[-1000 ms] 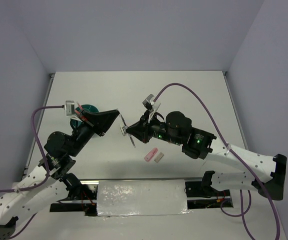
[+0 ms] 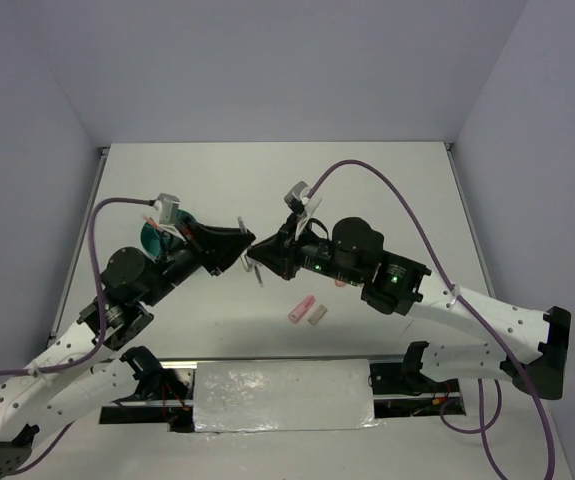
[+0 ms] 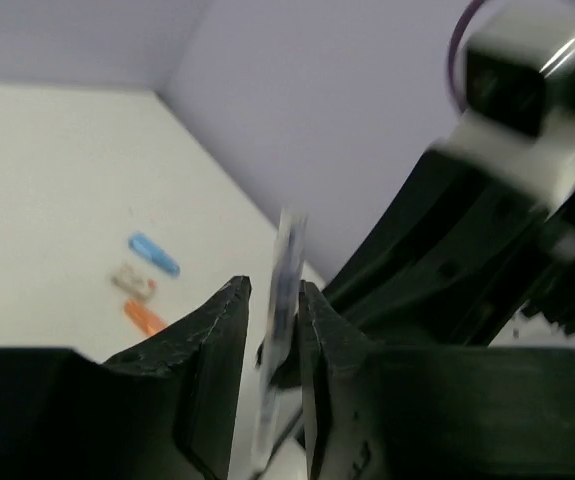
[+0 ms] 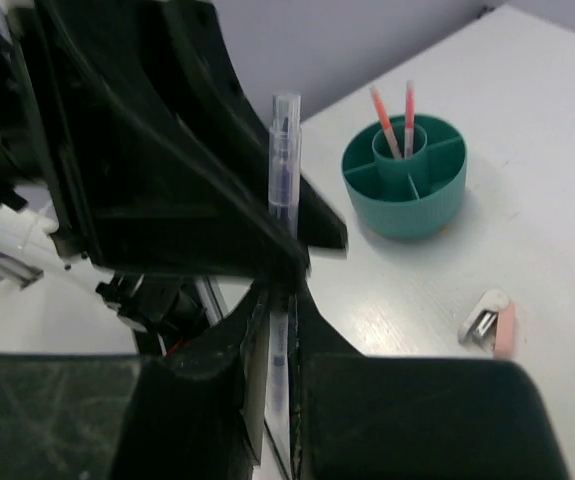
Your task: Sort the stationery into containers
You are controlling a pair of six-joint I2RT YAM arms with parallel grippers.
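A clear, slim pen (image 4: 284, 160) stands nearly upright in the right wrist view, with my right gripper shut on it. My left gripper has come in from the side, partly open, and the pen passes between its fingers, a gap showing there in the left wrist view. From above, left gripper (image 2: 249, 240) and right gripper meet over the table, the pen's lower end (image 2: 259, 276) poking out below. A teal divided holder (image 4: 407, 213) contains an orange pen (image 4: 385, 122) and a pink pen (image 4: 409, 120); the left arm partly covers it in the top view.
A pink item (image 2: 302, 309) and a beige block (image 2: 317, 314) lie on the table near its front. A white-and-metal piece (image 4: 482, 316) rests beside a pink block (image 4: 505, 330). The table's far part is clear. Both arms are very close together.
My left gripper has moved right to the pen, now overlapping it beside the right gripper. The pen looks slightly more upright; the right arm has barely moved.
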